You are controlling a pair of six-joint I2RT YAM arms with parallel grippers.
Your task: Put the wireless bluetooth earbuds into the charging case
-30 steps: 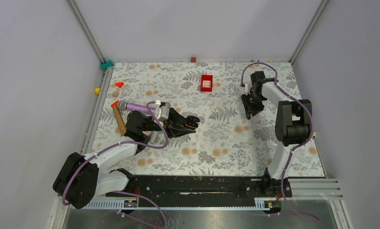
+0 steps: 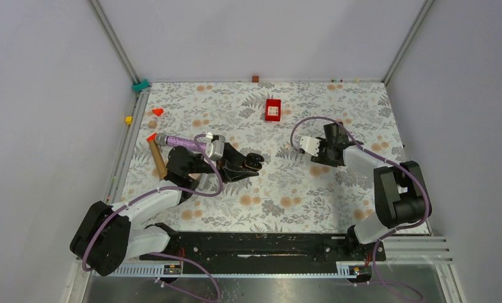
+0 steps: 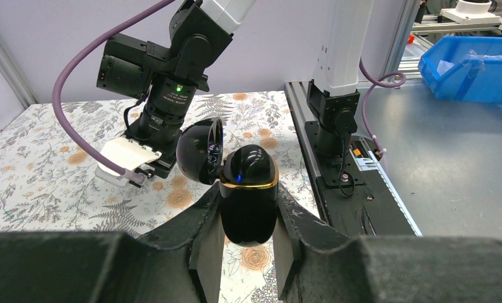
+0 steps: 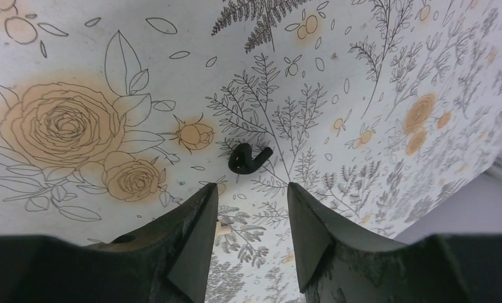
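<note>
In the left wrist view my left gripper is shut on the black charging case, whose lid stands open; a small blue light shows on it. In the top view the case is held above the table's middle-left. My right gripper is over the right part of the table, pointing down. In the right wrist view a black earbud lies on the cloth just beyond its fingertips, which stand apart with nothing held between them. A small pale piece shows partly behind the right gripper's left finger.
A red box sits at the back middle. A purple tube, a wooden handle and small toy pieces lie at the left. The table is clear between the two arms.
The right arm has moved toward the front and slightly left from the back right of the table. The left arm and the case it holds have not visibly moved.
</note>
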